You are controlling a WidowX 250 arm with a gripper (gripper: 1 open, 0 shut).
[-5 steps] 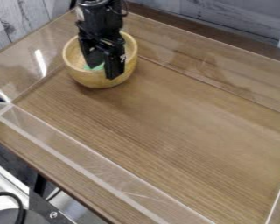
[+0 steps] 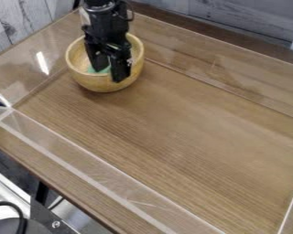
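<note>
A round, light yellow-tan bowl (image 2: 107, 79) stands near the back left of the wooden table. My black gripper (image 2: 107, 67) reaches down into it from above, with its fingers over and within the bowl's opening. The gripper is open. A small pale green object (image 2: 96, 65) shows inside the bowl, partly hidden behind the gripper; I cannot tell exactly how it lies relative to the fingertips.
The middle, right and front of the table are clear. A pale wall borders the table at the back right. The table's left edge has a clear strip, with dark cables below it at the lower left.
The gripper has shifted only very slightly in the view and stays over the bowl. The bowl looks nearly unmoved.
</note>
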